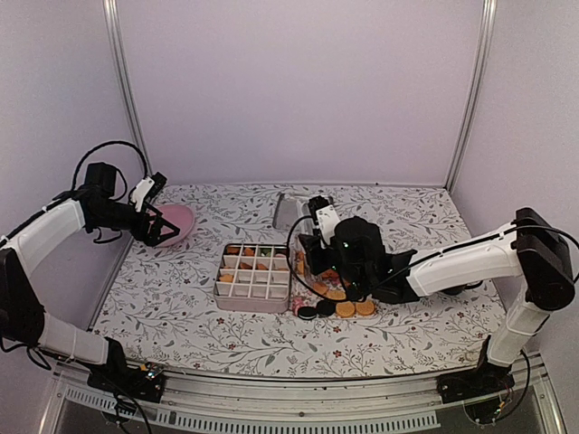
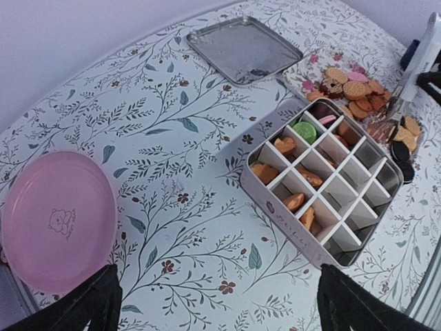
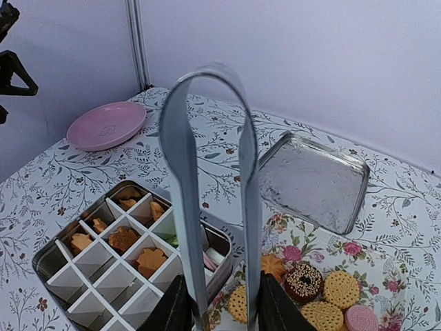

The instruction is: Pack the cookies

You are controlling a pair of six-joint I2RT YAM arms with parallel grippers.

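A divided tin (image 1: 251, 303) stands mid-table with cookies in some compartments. Loose cookies (image 3: 340, 289) lie on a floral mat (image 3: 375, 276) to its right. My right gripper grips silver tongs (image 3: 186, 186), held upright over the cookies beside the tin, their tips out of sight at the bottom of the right wrist view. My left gripper (image 1: 161, 231) hangs open near the pink plate (image 2: 58, 221), nothing between its fingers.
An empty metal tray (image 3: 313, 183) lies behind the cookies. The table's left and front areas around the tin are mostly clear.
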